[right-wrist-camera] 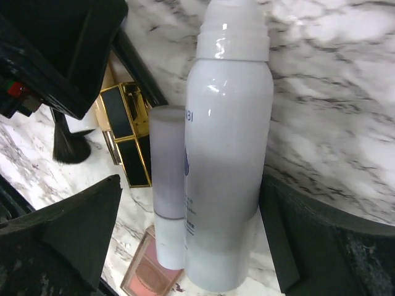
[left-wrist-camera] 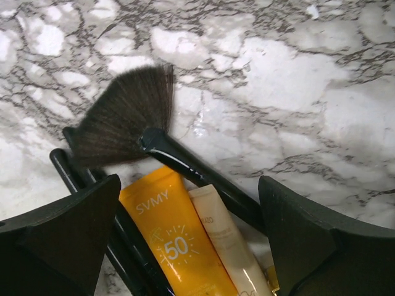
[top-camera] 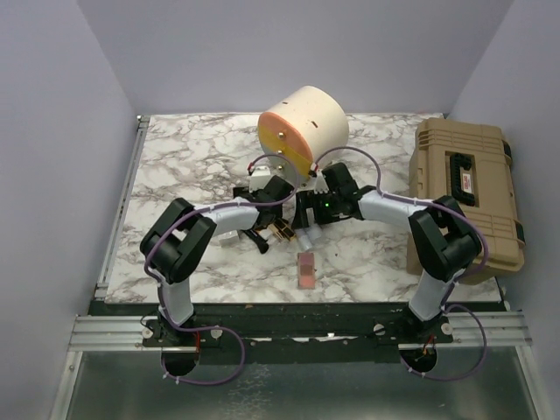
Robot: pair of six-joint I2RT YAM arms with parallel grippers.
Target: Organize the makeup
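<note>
My left gripper stands open above a fan brush point(left-wrist-camera: 120, 117), dark brush handles, an orange SVMY 50 tube point(left-wrist-camera: 173, 234) and a cream tube point(left-wrist-camera: 223, 234). My right gripper is open around a white spray bottle point(right-wrist-camera: 228, 148), with a lilac tube point(right-wrist-camera: 168, 160) beside it. A gold-and-black case point(right-wrist-camera: 123, 123) lies left of these. A pink palette point(top-camera: 305, 271) lies at the front middle. A cream cylindrical drawer box point(top-camera: 311, 122) with an orange and yellow front and round knobs stands at the back, partly behind the arms.
A tan hard case point(top-camera: 468, 227) fills the table's right side. The left and front-left marble point(top-camera: 149, 149) is largely clear, apart from small items under or near the left arm.
</note>
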